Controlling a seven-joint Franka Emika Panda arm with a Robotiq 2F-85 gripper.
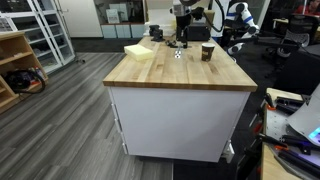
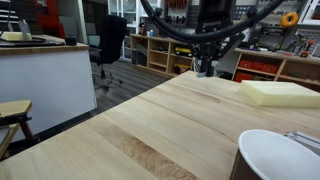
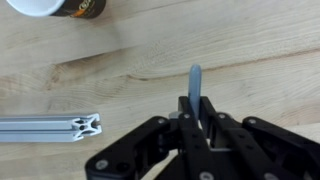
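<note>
In the wrist view, my gripper is shut on a slim blue-grey object that points away from it. What kind of tool it is cannot be made out. Exterior view 1 shows the gripper above the far part of the wooden counter. A short silver metal profile lies on the wood to the left in the wrist view. In exterior view 2, the gripper is small and dark, beyond the near part of the counter.
A dark cup with a white inside stands at the wrist view's upper left; the cup is right of the gripper in exterior view 1. A pale yellow block sits at the left. The counter's front is clear.
</note>
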